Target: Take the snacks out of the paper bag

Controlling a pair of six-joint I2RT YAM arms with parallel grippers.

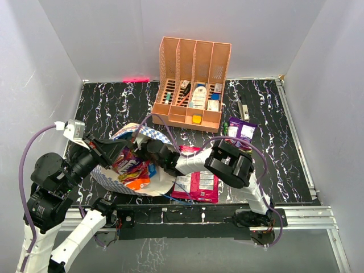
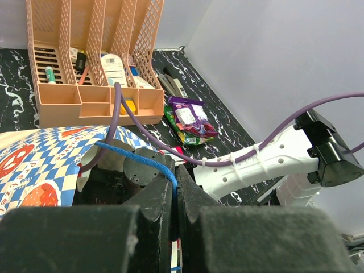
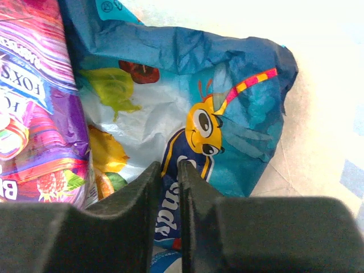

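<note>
The checked paper bag (image 1: 101, 181) lies open at the front left, holding red, purple and orange snack packs (image 1: 131, 166). My left gripper (image 1: 124, 144) is shut above the bag's mouth; in the left wrist view a blue cord (image 2: 136, 158) runs at its fingertips. My right gripper (image 1: 141, 149) reaches into the bag. In the right wrist view its fingertips (image 3: 149, 179) are close together over a teal pack (image 3: 239, 142) with a yellow cartoon face, beside a purple pack (image 3: 40, 142); whether they hold it is unclear.
A peach organizer (image 1: 186, 119) stands at the back. Purple and green packs (image 1: 241, 129) lie to the right, with a large red pack (image 1: 202, 193) beside the bag under my right arm. The far right of the table is mostly clear.
</note>
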